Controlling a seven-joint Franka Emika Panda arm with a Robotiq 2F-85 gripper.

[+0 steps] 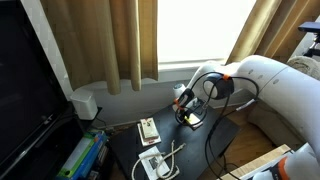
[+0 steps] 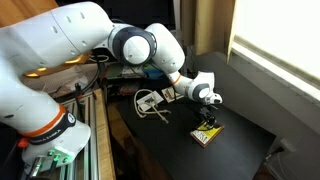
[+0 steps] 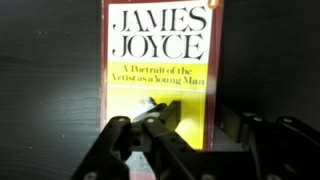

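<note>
A book (image 3: 160,62) with a white and yellow cover and a dark red border lies flat on the dark table. Its cover reads "James Joyce" and "A Portrait of the Artist as a Young Man". My gripper is over the lower part of this book, its fingers apart: one over the cover, the other by the right edge. In exterior view 2, the gripper (image 2: 209,123) points down at the far end of the book (image 2: 203,136). Nothing shows held; whether the fingers touch the book cannot be seen.
Another book (image 1: 149,130) and a white power strip (image 1: 154,164) with pale cables lie left of the arm. Several books (image 1: 77,158) stand along the left side. A curtain (image 1: 110,40) hangs behind. Bare table (image 2: 245,140) lies right of the book.
</note>
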